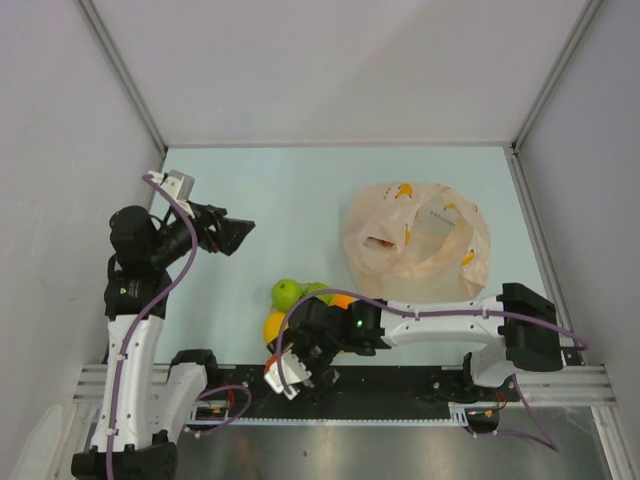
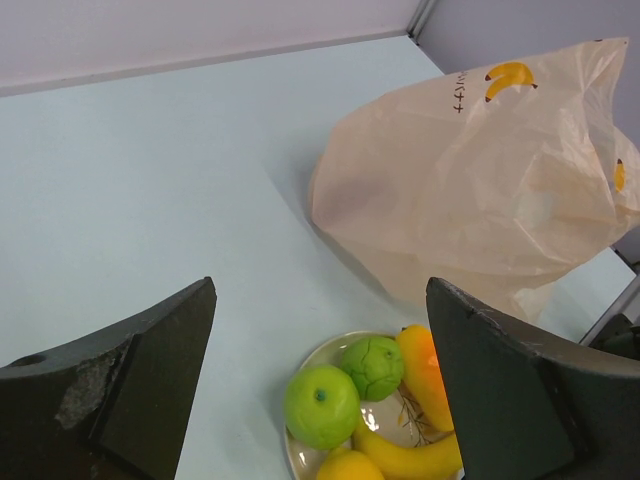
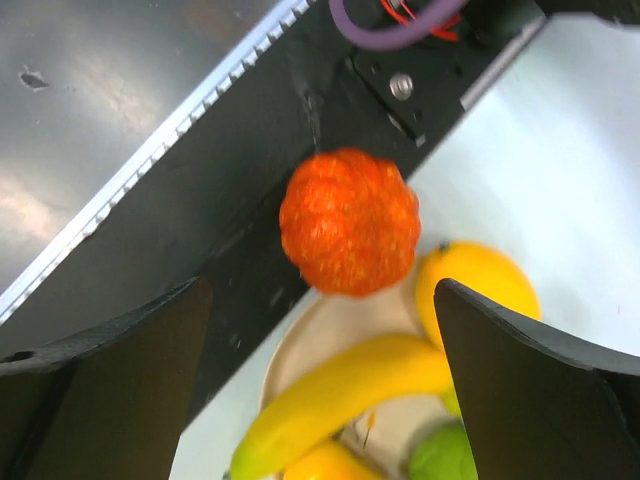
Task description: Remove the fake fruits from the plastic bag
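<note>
The crinkled plastic bag [image 1: 370, 235] with banana prints stands at the right of the table, its mouth gaping and no fruit visible inside. Fake fruits lie on a round plate [image 2: 296, 455] at the front: a green apple [image 2: 322, 406], another green fruit [image 2: 372, 367], a banana [image 2: 408, 458] and yellow-orange ones. An orange-red bumpy fruit [image 3: 350, 222] is at the plate's edge, over the table's front edge; whether it rests there cannot be told. My right gripper is open above it, fingers apart. At the left, over bare table, my left gripper [image 1: 240, 238] is open and empty.
A dark rail [image 1: 400, 380] runs along the table's front edge, with a metal strip [image 1: 380, 413] beyond it. The back and left of the white table [image 1: 270, 190] are free. My right arm [image 1: 440, 322] covers part of the plate in the top view.
</note>
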